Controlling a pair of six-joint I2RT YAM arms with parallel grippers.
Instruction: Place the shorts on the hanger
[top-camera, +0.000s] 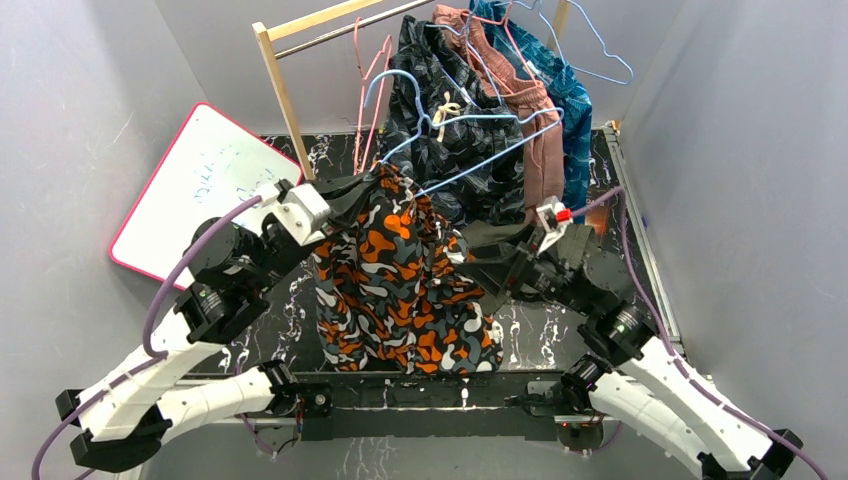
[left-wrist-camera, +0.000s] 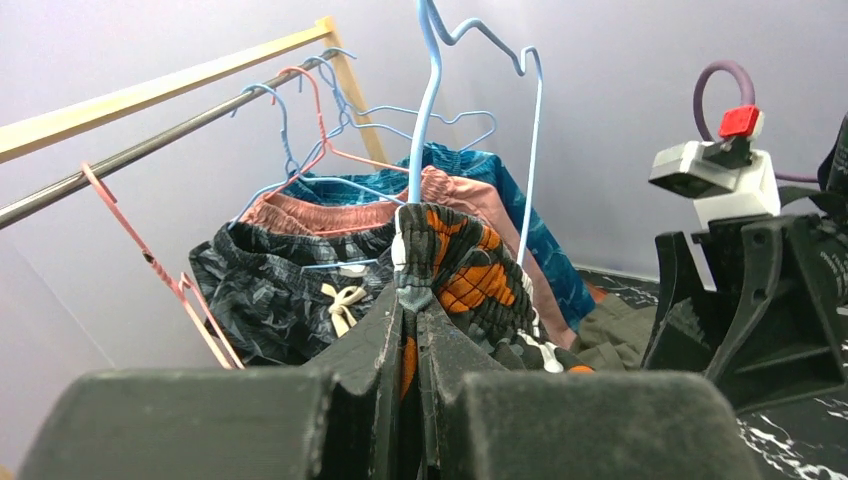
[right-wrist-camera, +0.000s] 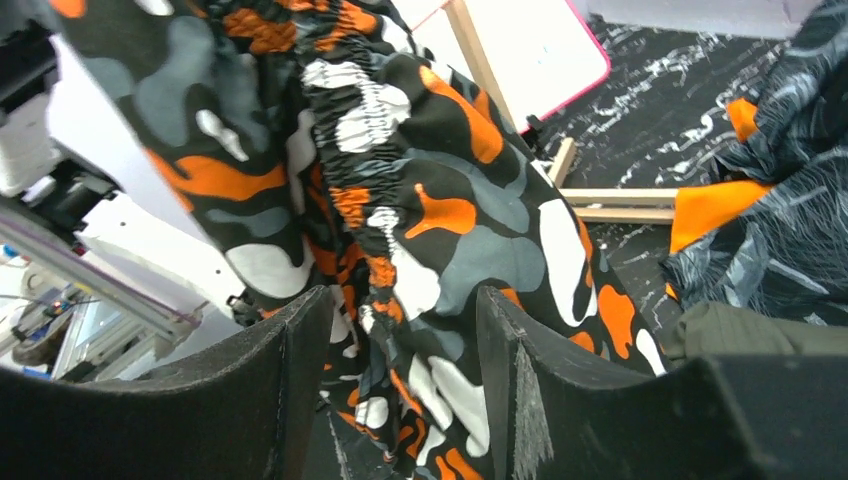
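Observation:
Camouflage shorts (top-camera: 400, 270) in orange, grey and black hang from my left gripper (top-camera: 376, 178), which is shut on their waistband. In the left wrist view the bunched waistband (left-wrist-camera: 415, 250) is pinched between the fingertips. A light-blue hanger (top-camera: 485, 118) rises from the same spot; its left end goes into the shorts, while its right end sticks out free above them. My right gripper (top-camera: 462, 268) is at the shorts' right side, its fingers apart. In the right wrist view the waistband edge (right-wrist-camera: 375, 215) runs down toward the gap between those fingers; no grip on it shows.
Behind, a rack (top-camera: 275, 75) carries black shorts (top-camera: 440, 110), pink shorts (top-camera: 540, 140), blue shorts (top-camera: 575, 120) and empty hangers. A whiteboard (top-camera: 205, 190) leans at left. Dark green cloth (top-camera: 490, 235) lies behind the right gripper.

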